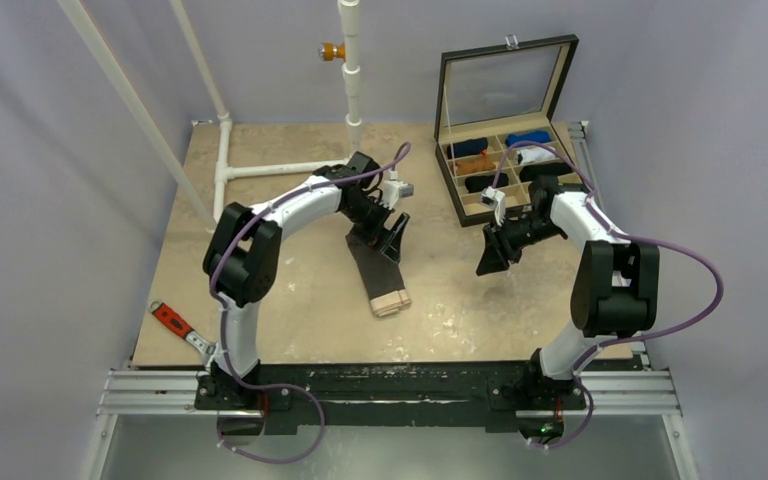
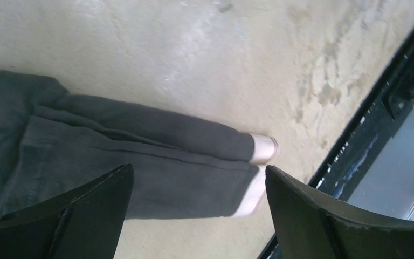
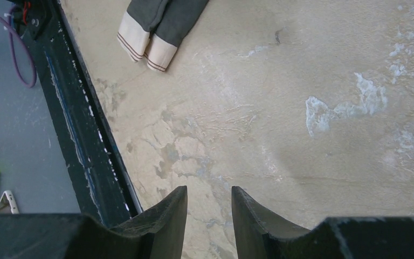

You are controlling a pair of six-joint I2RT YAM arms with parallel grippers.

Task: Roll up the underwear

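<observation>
A dark grey piece of underwear [image 1: 378, 277], folded into a long narrow strip with a pale waistband end [image 1: 391, 303], lies on the table. My left gripper [image 1: 393, 245] is over its far part, fingers open. In the left wrist view the grey cloth [image 2: 167, 178] spreads beneath the wide-apart fingers [image 2: 296, 216], and nothing is held. Off to the right of the cloth, my right gripper [image 1: 491, 266] hangs above bare table. Its fingertips stand partly apart in the right wrist view with nothing between; the waistband end [image 3: 161, 53] shows at the top there.
At the back right stands an open box [image 1: 450, 185] with rolled garments in several compartments. White pipes [image 1: 280, 169] lie along the back left. A red-handled tool [image 1: 172, 320] rests at the left edge. Table front and middle right are clear.
</observation>
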